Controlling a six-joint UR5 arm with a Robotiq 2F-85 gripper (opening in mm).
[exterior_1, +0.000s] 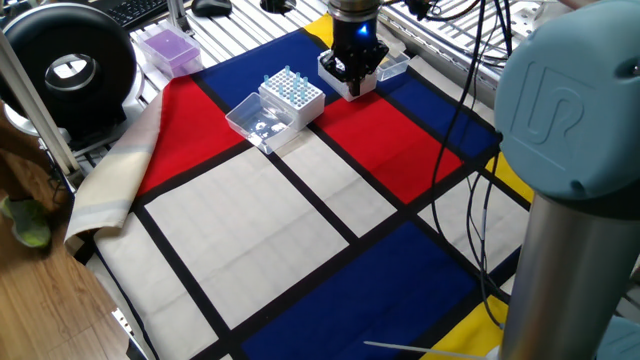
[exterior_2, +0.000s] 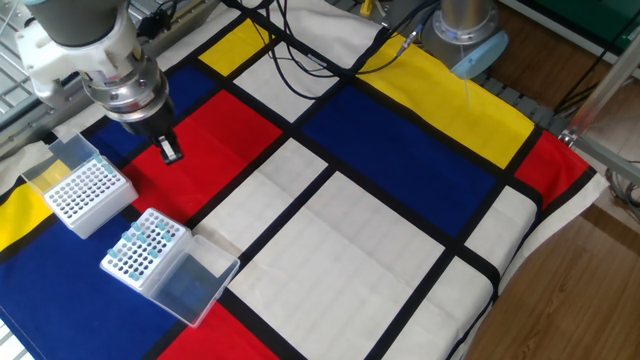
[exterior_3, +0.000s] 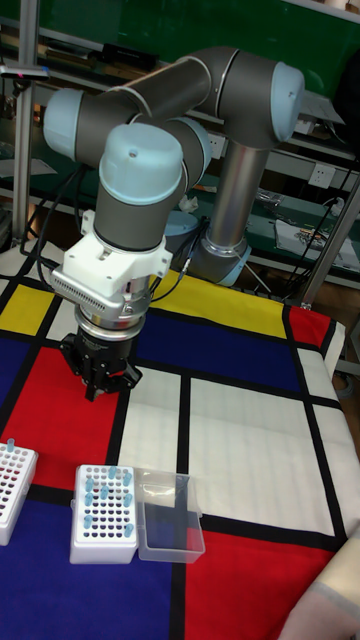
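My black gripper (exterior_3: 96, 393) points downward above the red patch of the cloth. Its fingers come together at the tips, and nothing shows between them. In exterior view 2 the gripper (exterior_2: 172, 152) is beside the first white tip rack (exterior_2: 92, 197), apart from it and higher. This rack has mostly empty holes and one pale blue tip (exterior_3: 11, 442) near a corner. A second white rack (exterior_2: 147, 248) holds several blue tips (exterior_1: 286, 76) standing upright. In exterior view 1 the gripper (exterior_1: 354, 90) partly hides the first rack (exterior_1: 335, 72).
The second rack's clear lid (exterior_2: 195, 280) lies open beside it; the first rack's lid (exterior_1: 393, 64) is open too. A purple-topped box (exterior_1: 171, 48) stands at the table's edge. Black cables (exterior_1: 470, 120) hang by the arm. Much of the patterned cloth (exterior_2: 340, 260) is bare.
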